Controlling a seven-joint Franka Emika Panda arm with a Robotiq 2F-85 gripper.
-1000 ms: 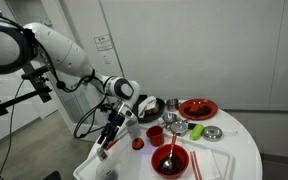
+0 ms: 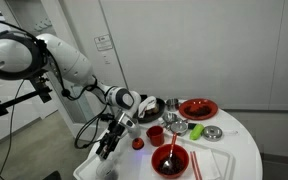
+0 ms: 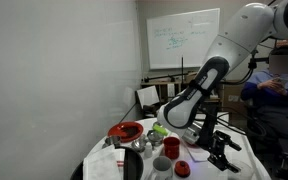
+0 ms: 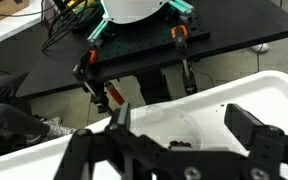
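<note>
My gripper [image 2: 105, 152] points down over the near left of the white tray [image 2: 82, 172], below the arm's wrist. In the wrist view its black fingers [image 4: 252, 132] stand wide apart, so it is open. Low between them lies a round, clear container [image 4: 164, 122] on the white surface, with dark beans inside. Nothing visible is clamped. Seen from the other side, the gripper [image 3: 220, 158] hangs close above the tabletop; whether it touches anything there is unclear.
Right of the gripper are a red round item [image 2: 137, 143], a red mug [image 2: 155, 137] and a red bowl [image 2: 167, 165]. Behind stand a black pan [image 2: 149, 108] and a red plate [image 2: 198, 109]. A white cloth [image 3: 102, 163] lies in the black pan.
My gripper and wrist are slightly lower than about a second ago. The tableware has stayed where it was.
</note>
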